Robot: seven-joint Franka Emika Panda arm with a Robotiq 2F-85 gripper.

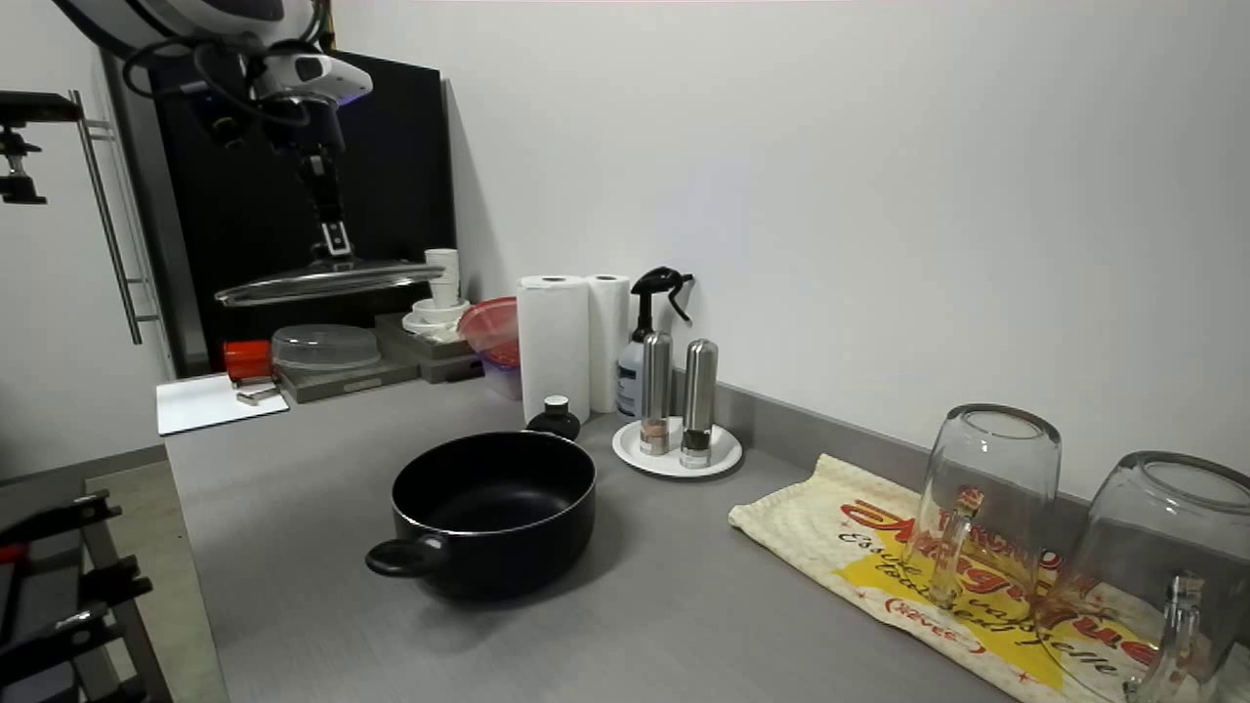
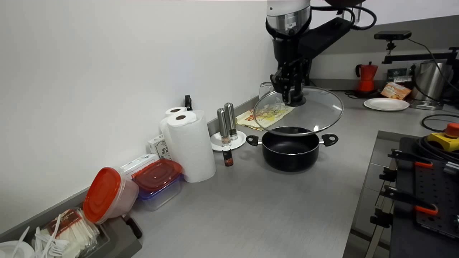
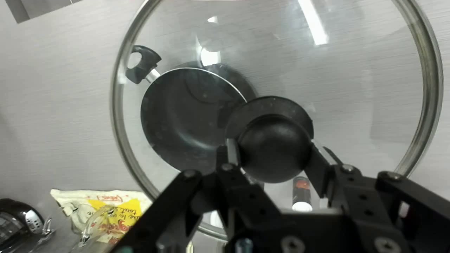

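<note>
A glass lid with a metal rim hangs in the air, tilted a little, with my gripper shut on its black knob. In the wrist view the fingers press the knob from both sides. The black pot stands uncovered and empty on the counter. Through the lid's glass in the wrist view, the pot shows left of the knob, off the lid's centre. In exterior view 2 the lid overlaps the pot in the picture but is apart from it.
Beside the pot are a small dark bottle, a white plate with two grinders and paper towel rolls. Glass mugs stand on a cloth. The counter's near middle is bare.
</note>
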